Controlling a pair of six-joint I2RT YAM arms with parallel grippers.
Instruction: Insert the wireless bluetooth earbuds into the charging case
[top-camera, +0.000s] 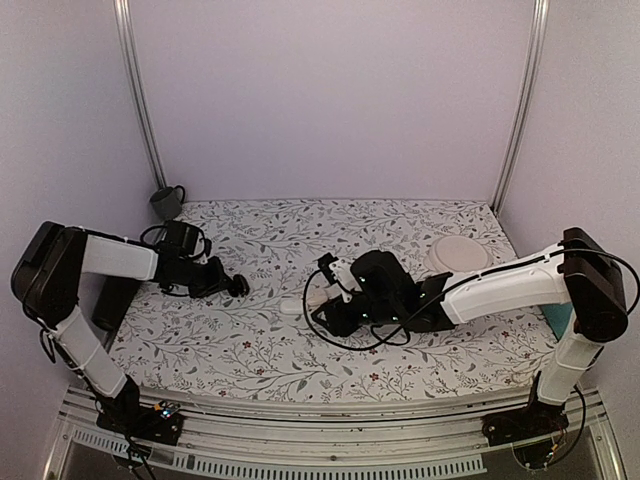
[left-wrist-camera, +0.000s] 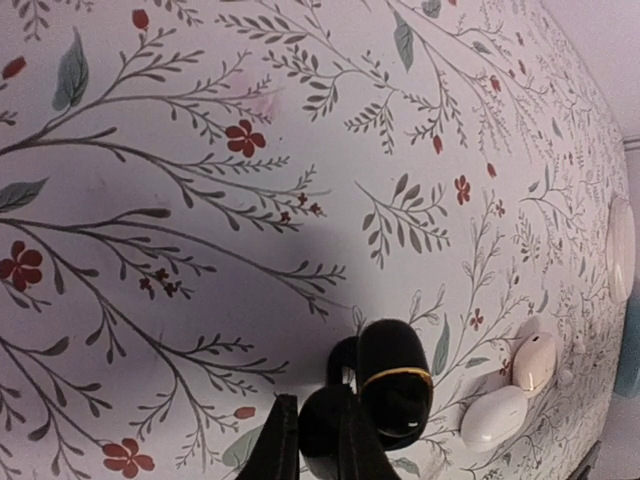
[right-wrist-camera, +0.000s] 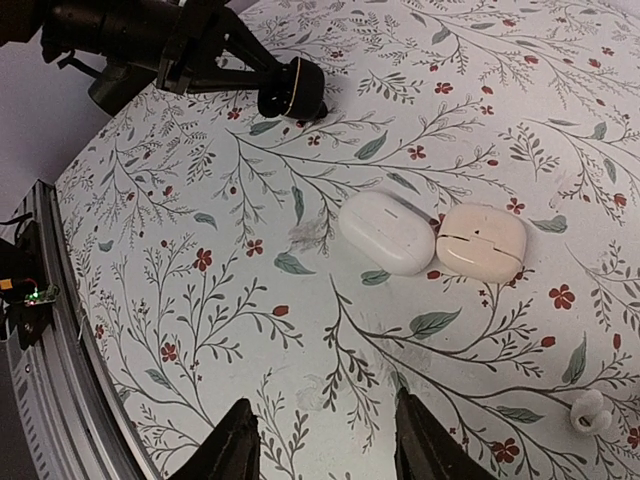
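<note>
A glossy black charging case (left-wrist-camera: 395, 375) with a gold band is held between the fingers of my left gripper (top-camera: 222, 282), above the left part of the table. Partly hidden by the case, a small black earbud (left-wrist-camera: 343, 358) lies on the cloth. In the right wrist view, that earbud (right-wrist-camera: 317, 113) shows only as a dark bit at the case's lower edge. My right gripper is open, fingers apart over bare cloth, nothing between them. No second black earbud can be made out.
A white case (right-wrist-camera: 388, 232) and a cream case (right-wrist-camera: 482, 243) lie side by side mid-table. One white earbud (right-wrist-camera: 591, 412) lies right of them. A round pale lid (top-camera: 460, 256) sits at right, a grey mug (top-camera: 167, 203) in the back left corner.
</note>
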